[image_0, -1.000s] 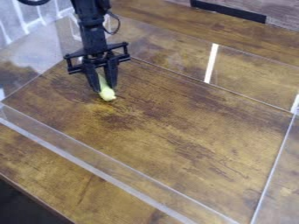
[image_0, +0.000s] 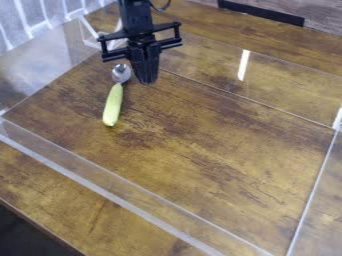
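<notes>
A spoon with a pale yellow-green handle (image_0: 114, 103) and a metal bowl lies on the wooden surface at the left, its bowl pointing up the view. The black gripper (image_0: 147, 74) hangs just to the right of the spoon's bowl, apart from it as far as shows, shut with nothing seen between its fingers.
Clear plastic walls (image_0: 321, 180) border the wooden work area (image_0: 214, 160) on several sides. The middle and right of the area are bare. A dark strip lies at the back right, outside the walls.
The gripper has risen and moved right, off the spoon. The spoon now shows uncovered, its handle turned to point more toward the lower left.
</notes>
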